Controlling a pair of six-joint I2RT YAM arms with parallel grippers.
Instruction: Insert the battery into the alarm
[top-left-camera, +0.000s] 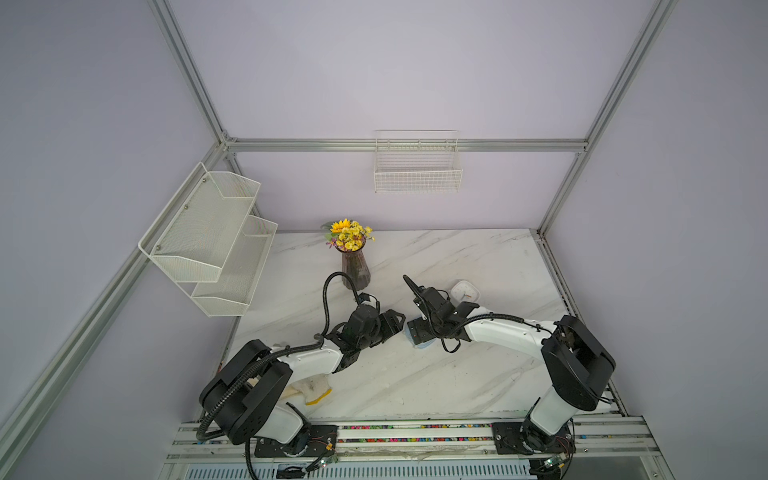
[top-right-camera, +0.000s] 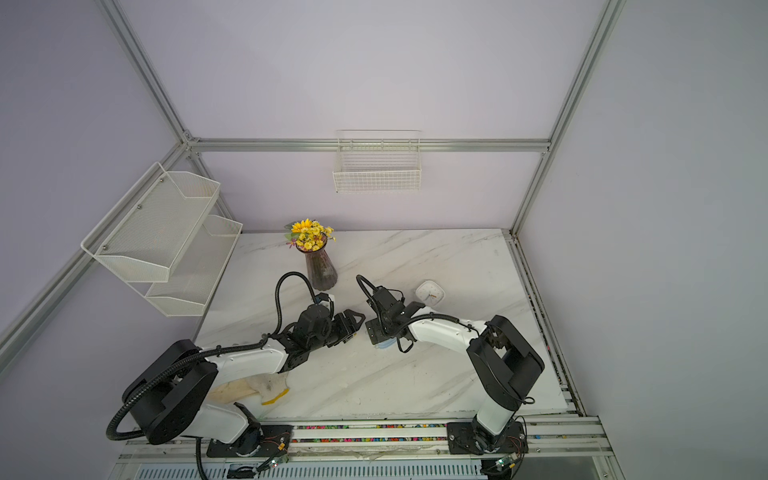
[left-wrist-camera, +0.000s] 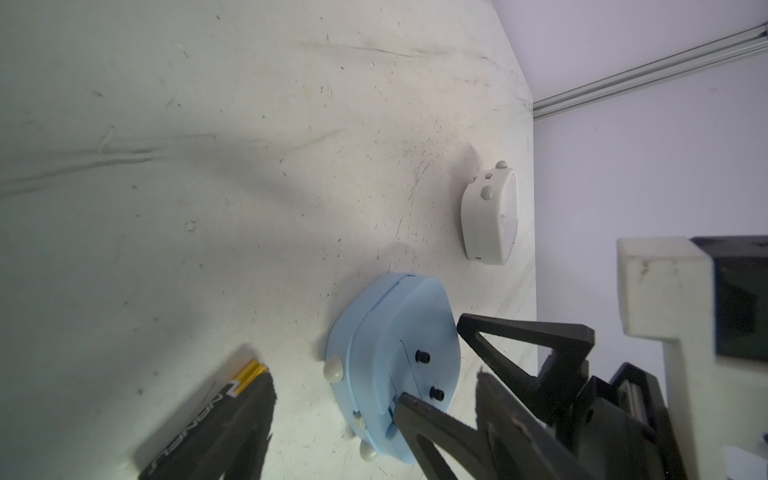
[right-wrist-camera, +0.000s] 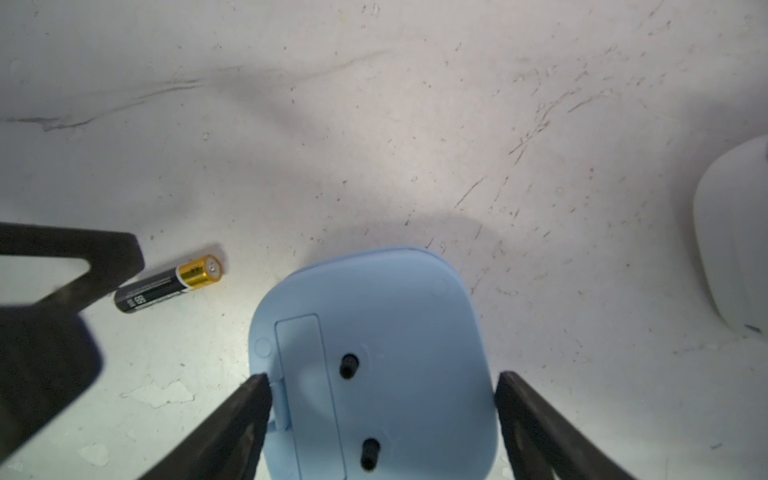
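Observation:
The light blue alarm lies on the table beneath my right gripper, its long flap and two black posts showing in the right wrist view. A black-and-gold battery lies loose on the table to its left, also in the left wrist view, close by my left gripper, which stands open above it. My right gripper is open, its blurred fingers over opposite sides of the alarm; whether they touch it, I cannot tell.
A white rounded device lies behind the alarm. A vase of yellow flowers stands at the back left. A cloth glove lies at the front left. Wire shelves hang on the left wall. The back right of the table is fairly clear.

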